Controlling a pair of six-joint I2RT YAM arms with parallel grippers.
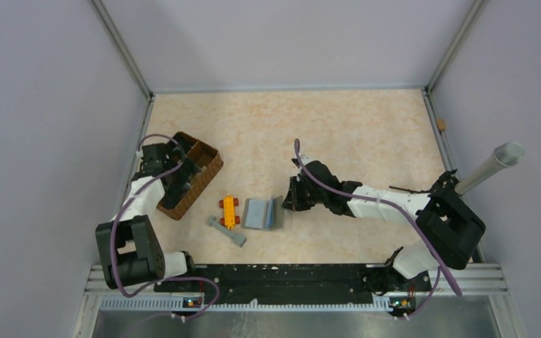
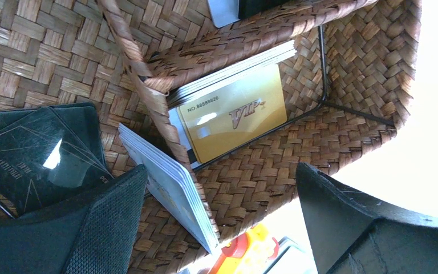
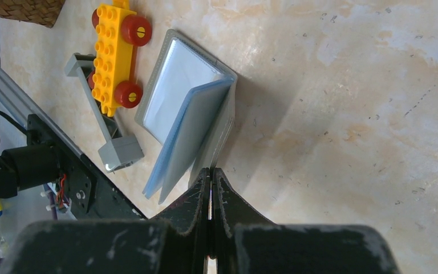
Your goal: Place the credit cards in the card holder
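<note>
A woven basket (image 1: 208, 176) stands at the left. In it, in the left wrist view, are a gold VIP card (image 2: 234, 114), stacks of white-edged cards (image 2: 171, 188) leaning on a divider, and dark cards (image 2: 40, 160). My left gripper is open over the basket, its fingers either side of the leaning stack's area. The card holder (image 1: 260, 213), with clear sleeves, lies open on the table. My right gripper is shut at the holder's right edge, at the standing sleeves; whether a thin sleeve is between its tips I cannot tell.
A yellow toy car (image 1: 229, 211) and a grey bar (image 1: 225, 231) lie between basket and holder. The back and middle of the table (image 1: 289, 127) are clear.
</note>
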